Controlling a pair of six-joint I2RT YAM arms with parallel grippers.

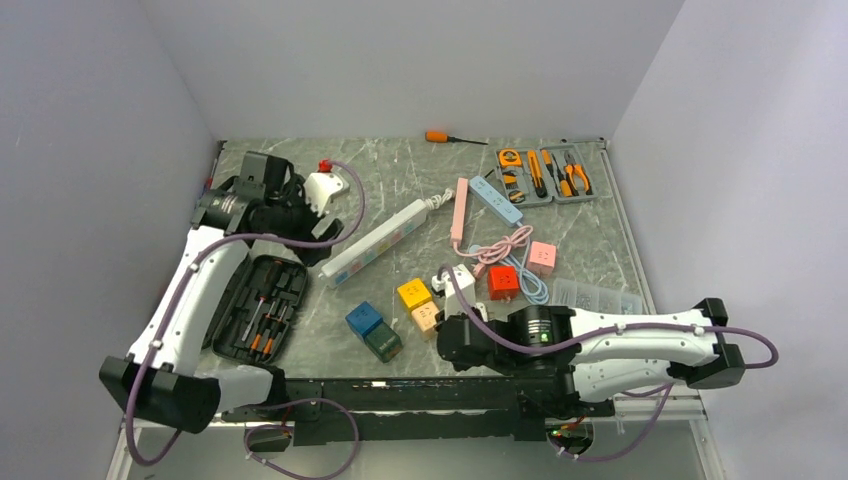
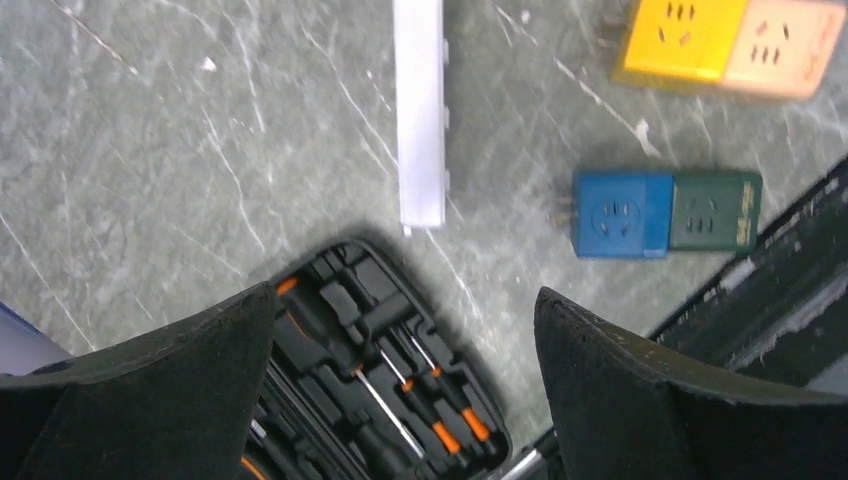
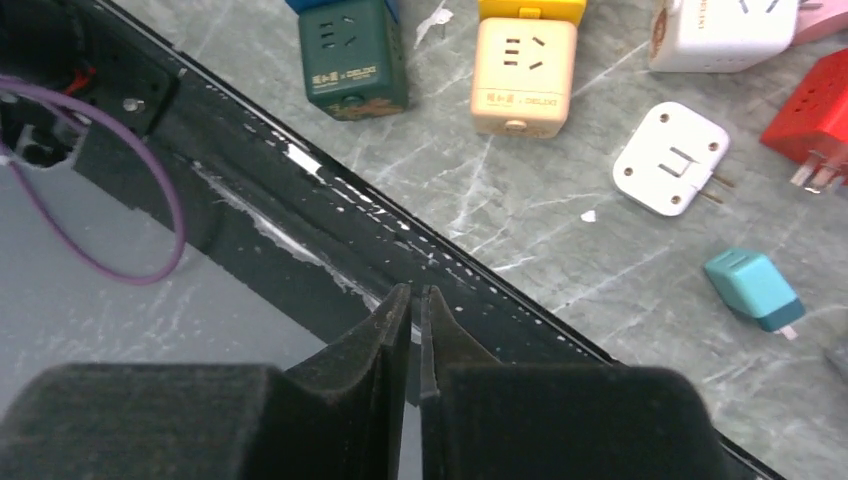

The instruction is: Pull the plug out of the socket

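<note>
A long white power strip (image 1: pixel 375 243) lies diagonally mid-table, seen end-down in the left wrist view (image 2: pixel 420 120). My left gripper (image 1: pixel 322 240) is raised above the left side, open and empty, over the strip and black toolkit. My right gripper is shut with nothing between its fingers, near the front edge. Below it are a white plug (image 3: pixel 670 158), a teal plug (image 3: pixel 752 285), a red socket (image 3: pixel 810 120) with prongs, a peach socket (image 3: pixel 522 75), a green one (image 3: pixel 355 65), a blue one (image 2: pixel 620 215) and a white one (image 3: pixel 720 30).
A black toolkit (image 1: pixel 258 310) lies at front left, an orange toolkit (image 1: pixel 545 175) at back right. Pink and blue strips with coiled cables (image 1: pixel 508 240) and a clear organizer (image 1: pixel 598 300) occupy the right. The back left is fairly clear.
</note>
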